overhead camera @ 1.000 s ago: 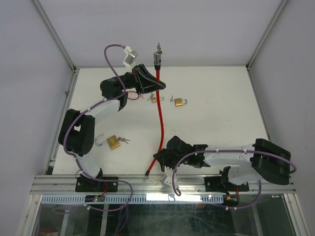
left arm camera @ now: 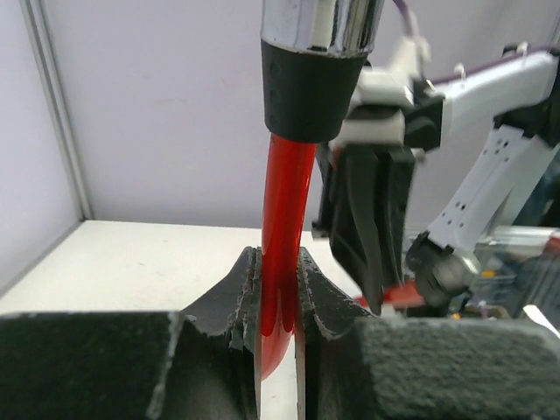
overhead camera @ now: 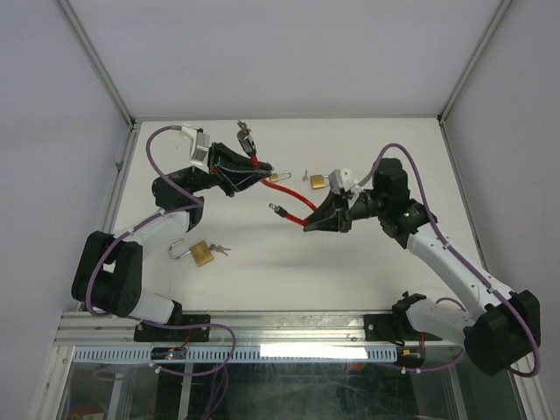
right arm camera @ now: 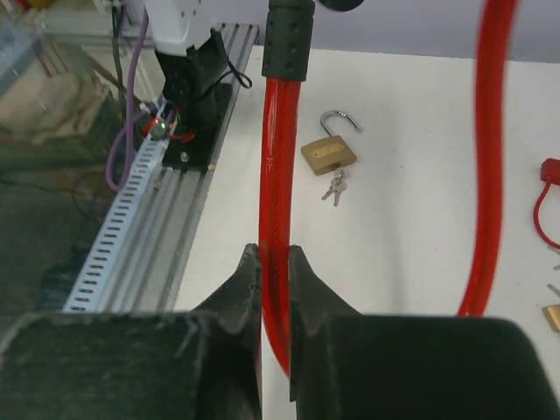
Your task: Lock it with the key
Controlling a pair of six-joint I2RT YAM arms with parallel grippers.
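A red cable lock [overhead camera: 291,193] hangs bent in a curve between my two grippers, above the table. My left gripper [overhead camera: 266,171] is shut on it just below its dark-collared silver barrel [overhead camera: 247,140]; a small silver piece [overhead camera: 242,126], seemingly a key, sticks out of the far end. My right gripper [overhead camera: 306,225] is shut on the cable near the other end, whose metal tip [overhead camera: 278,210] points left. The two ends are apart. In the left wrist view, red cable [left arm camera: 284,201] passes between the fingers; the right wrist view also shows cable [right arm camera: 278,166] in the fingers.
An open brass padlock [overhead camera: 201,253] and keys [overhead camera: 220,249] lie at the table's left front. Toward the back lie another padlock [overhead camera: 318,182] and a partly hidden one [overhead camera: 278,177]. The table's right and front centre are clear.
My right gripper has swung from the front edge up and back, bringing its cable end closer to the left one. My left gripper has shifted left and forward, tilting the barrel; the cable bends more.
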